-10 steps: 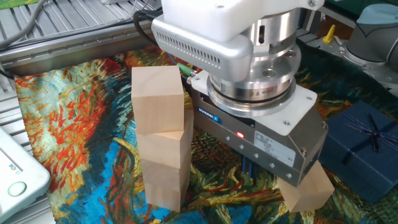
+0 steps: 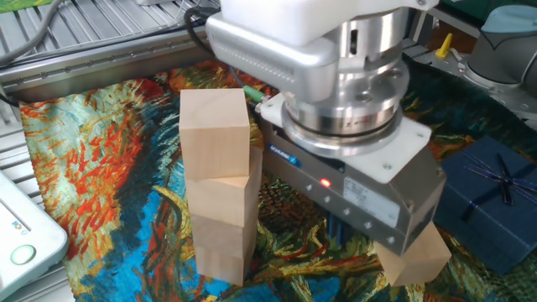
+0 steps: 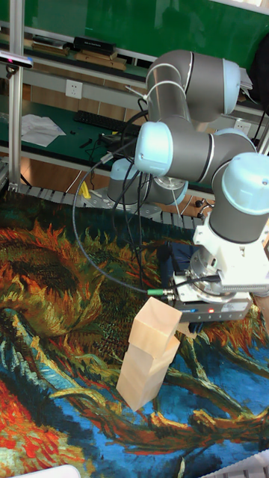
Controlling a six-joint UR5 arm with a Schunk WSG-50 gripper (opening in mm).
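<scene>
A tower of several pale wooden blocks stands on the patterned cloth. Its top block sits slightly turned against those below and overhangs a little. Close to the tower's right side in exterior view 2 is my gripper, its wide grey body level with the upper blocks. The fingers are mostly hidden under that body, so their opening does not show. A single wooden block is partly covered by the gripper's right end. In exterior view 3, the tower leans across the picture, left of the gripper.
A dark blue gift box with a ribbon lies right of the gripper. A white device with a green button stands at the left edge. The cloth left of the tower is clear.
The gripper has shifted only slightly, a little to the right. The tower's top block appears a touch further right; the single block looks unmoved.
</scene>
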